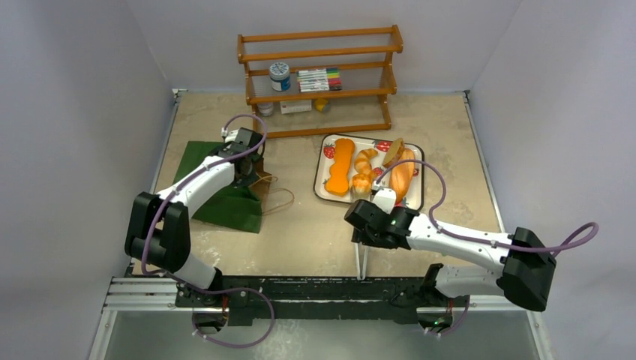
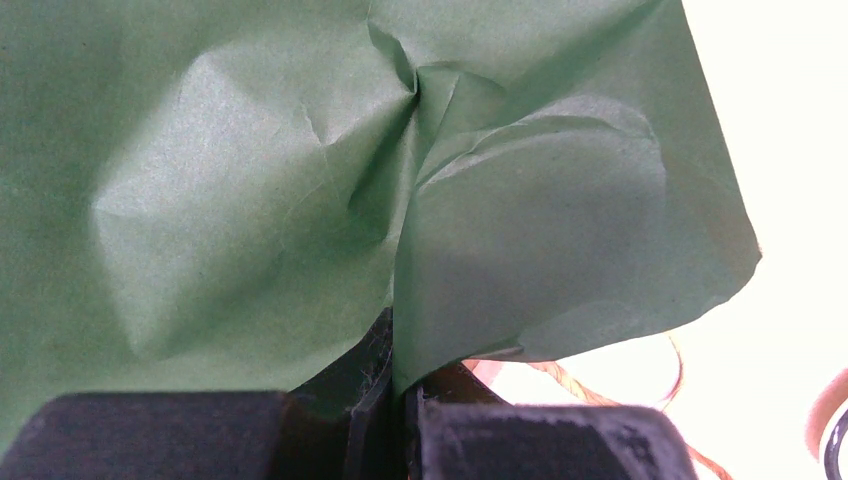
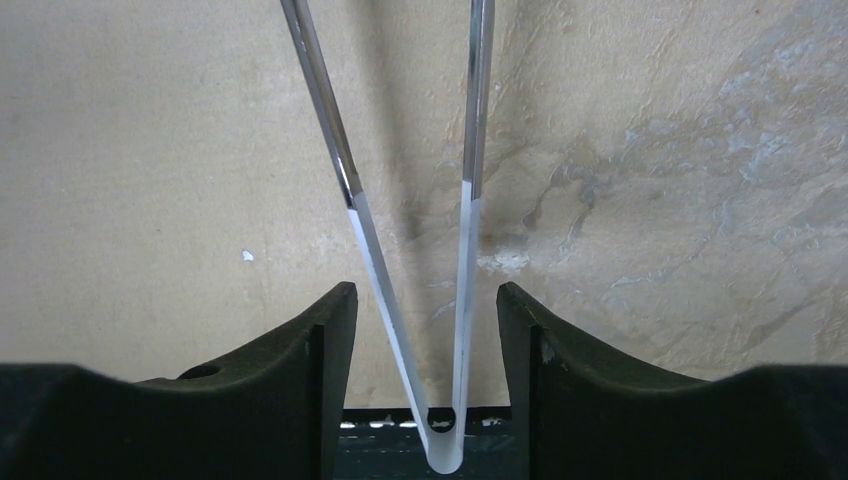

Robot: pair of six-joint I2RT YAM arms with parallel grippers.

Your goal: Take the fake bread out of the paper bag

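The green paper bag (image 1: 238, 211) lies on its side at the left of the table, its brown mouth and string handles facing right. My left gripper (image 1: 245, 178) is at the mouth end, shut on the bag's edge; the green paper (image 2: 560, 230) runs creased between its fingers. What is inside the bag is hidden. Several fake breads, among them an orange loaf (image 1: 341, 165), a croissant (image 1: 365, 159) and a long roll (image 1: 403, 174), rest on a tray (image 1: 324, 193). My right gripper stands open above metal tongs (image 3: 466, 240), gripping nothing.
The tongs' pale closed end reaches the table's dark front edge. At the back stands a wooden rack (image 1: 319, 99) with a jar (image 1: 280, 76) and markers (image 1: 319, 79). Table between bag and tray is clear.
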